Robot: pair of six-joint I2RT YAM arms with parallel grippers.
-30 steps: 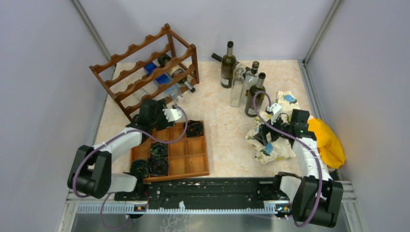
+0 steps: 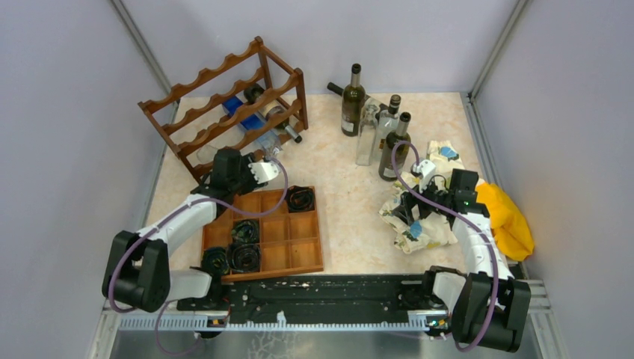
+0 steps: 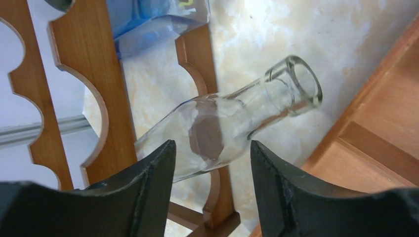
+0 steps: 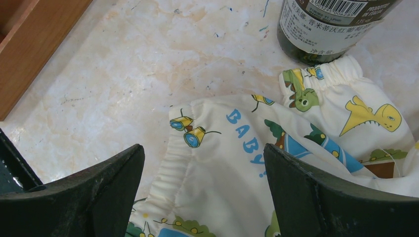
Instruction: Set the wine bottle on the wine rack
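The wooden wine rack [image 2: 209, 78] stands at the back left, holding several bottles. In the left wrist view a clear glass bottle [image 3: 197, 128] lies tilted across the rack's lower rail [image 3: 224, 192], its neck toward the wooden tray. My left gripper is part open just over that bottle's body, fingers apart. My right gripper hangs open above a printed white cloth [image 4: 217, 128], nothing seen between its fingers. Upright bottles, including a dark green one [image 2: 349, 105], stand at the back right.
The compartmented wooden tray [image 2: 295, 254] with dark coiled items fills the front left, close below my left gripper. Something blue lies in the rack. A yellow cloth [image 2: 508, 224] lies at far right. The table centre is clear.
My left gripper has shifted slightly toward the back of the table, at the rack. The right arm and the standing bottles have not moved.
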